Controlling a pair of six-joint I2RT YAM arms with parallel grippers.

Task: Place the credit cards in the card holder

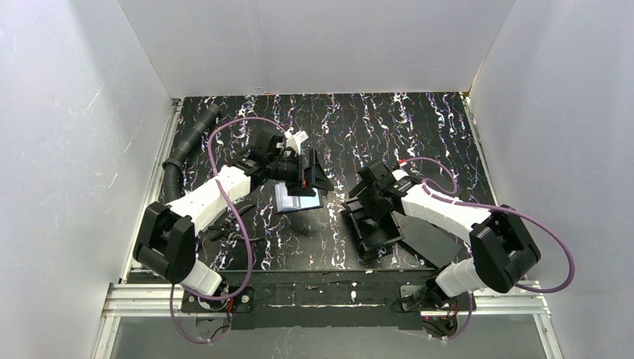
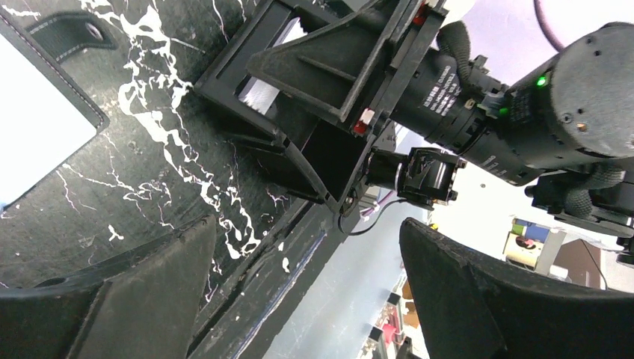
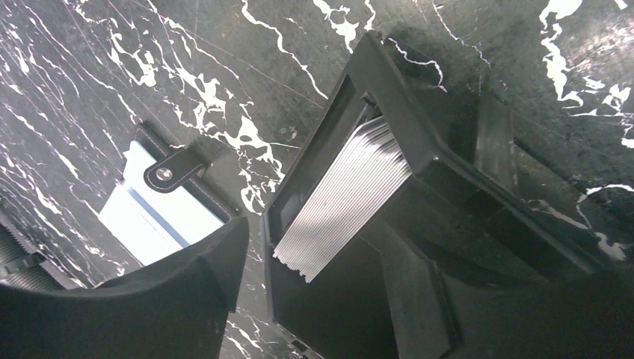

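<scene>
The card holder (image 3: 153, 206) lies unfolded on the dark table, its strap and snap showing in the right wrist view. A stack of thin cards (image 3: 344, 198) stands on edge at one end of the black box (image 3: 441, 179). My right gripper is over that box with fingers parted; the stack shows in the gap, and nothing is held. Above and slightly right of the holder, in the top view, my left gripper (image 1: 320, 179) is open and empty. In the left wrist view, the right gripper's fingers (image 2: 321, 75) partly cover the cards.
A flat dark panel (image 1: 430, 241) lies right of the box. Black cable-like pieces (image 1: 233, 217) rest to the left of the holder. The back of the marbled table is clear. Both grippers hang fairly close together near the middle.
</scene>
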